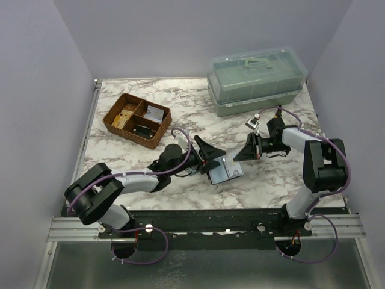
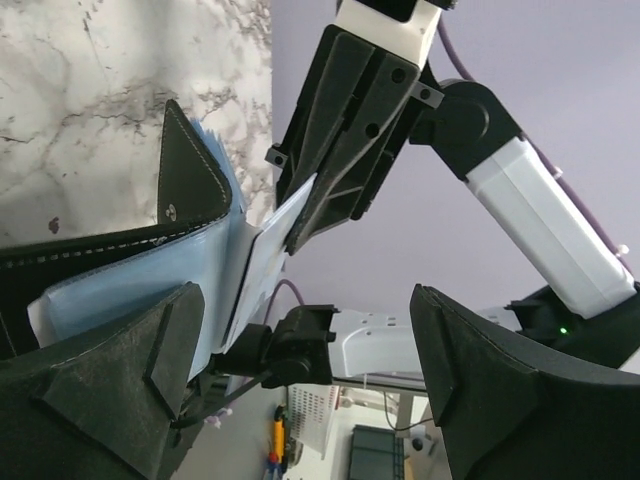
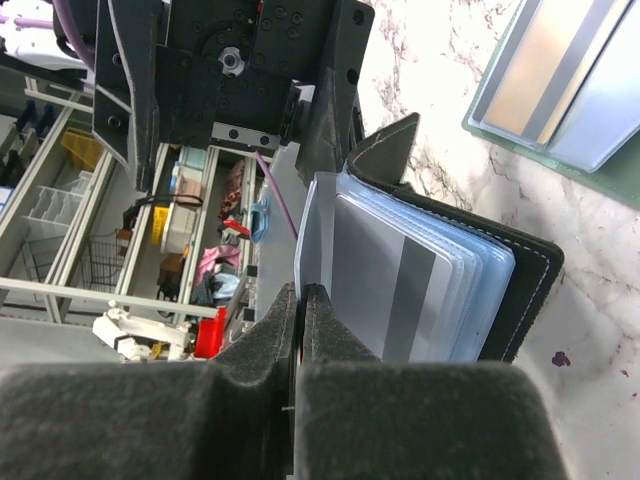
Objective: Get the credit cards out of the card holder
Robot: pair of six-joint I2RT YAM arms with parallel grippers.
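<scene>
The card holder (image 3: pixel 525 290), black with pale stitching and a stack of translucent blue sleeves (image 3: pixel 420 280), is held raised between the arms. My right gripper (image 1: pixel 246 150) is shut at the stack's edge on a thin whitish card or sleeve, seen edge-on in the right wrist view. My left gripper (image 1: pixel 210 155) is open, its fingers (image 2: pixel 130 390) spread either side of the holder's near end in the left wrist view; whether they touch it is unclear.
A wicker basket (image 1: pixel 155 136) with compartments stands at the back left. A clear green lidded box (image 1: pixel 258 78) fills the back right. Bare marble table surrounds the arms.
</scene>
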